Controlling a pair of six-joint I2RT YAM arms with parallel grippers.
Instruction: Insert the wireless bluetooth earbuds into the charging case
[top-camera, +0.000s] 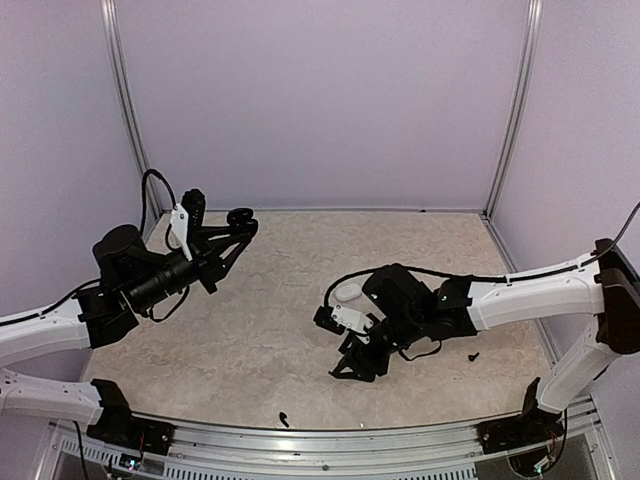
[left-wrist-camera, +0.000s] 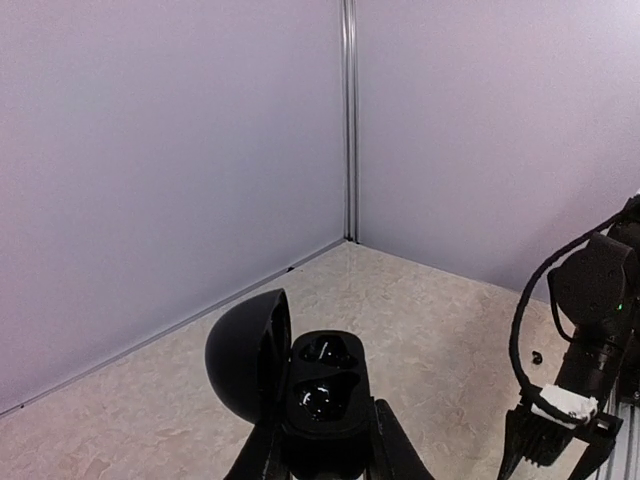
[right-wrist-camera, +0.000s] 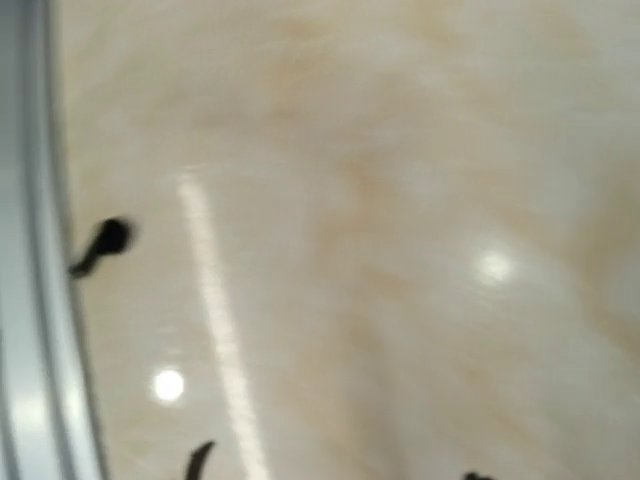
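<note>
My left gripper (top-camera: 236, 240) is raised at the left, shut on the black charging case (left-wrist-camera: 325, 400). In the left wrist view the case's lid (left-wrist-camera: 243, 360) stands open, showing two glossy hollows; whether either holds a bud is hard to tell. One black earbud (top-camera: 284, 419) lies on the table close to the front rail; the right wrist view shows this earbud (right-wrist-camera: 115, 237) beside the metal edge. Another small black earbud (top-camera: 473, 357) lies at the right. My right gripper (top-camera: 348, 374) points down low over the table, fingers apart with nothing between, to the right of the front earbud.
A white rounded object (top-camera: 348, 292) lies mid-table behind the right gripper. The metal front rail (top-camera: 325, 432) runs right by the front earbud. Much of the table between the arms is bare.
</note>
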